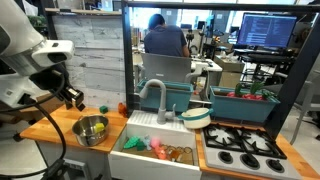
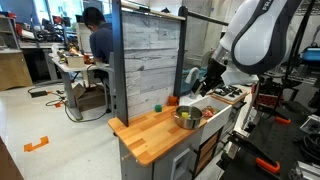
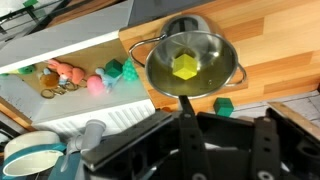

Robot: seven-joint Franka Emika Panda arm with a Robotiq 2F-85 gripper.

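The round metal pot (image 3: 213, 88) has wire handles on both sides and a yellow cube (image 3: 185, 66) inside. My gripper is shut above its near rim, with nothing between the fingertips. In exterior view 1 the pot (image 1: 91, 132) is roughly level at the wooden counter's front left; whether its base touches the wood cannot be told. From the other side, the gripper (image 2: 202, 88) reaches down towards the pot (image 2: 188, 119).
A green block (image 3: 223, 105) lies beside the pot on the wooden counter (image 1: 45, 131). To the right are a white sink (image 1: 127, 160) holding several coloured toys, a grey faucet (image 1: 160, 90) and a black stove (image 1: 245, 147). A tall post (image 1: 128, 55) rises behind the counter.
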